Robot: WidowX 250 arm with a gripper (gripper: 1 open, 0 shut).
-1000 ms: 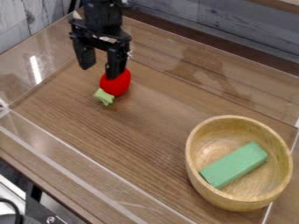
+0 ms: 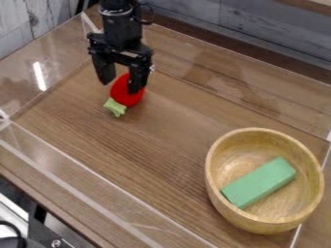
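A red round object (image 2: 128, 89) with a small pale green tip (image 2: 115, 108) lies on the wooden floor at the upper left. My black gripper (image 2: 120, 62) hangs from the top edge directly over it, its open fingers coming down on either side near the red object, partly covering it. Whether they touch it cannot be told.
A yellow oval bowl (image 2: 265, 145) holding a green block (image 2: 257, 182) sits at the lower right. The middle of the wooden surface (image 2: 168, 174) is clear. Walls run along the back and left.
The arm has shifted slightly and come down over the red object, covering more of it. The bowl and green block have not moved.
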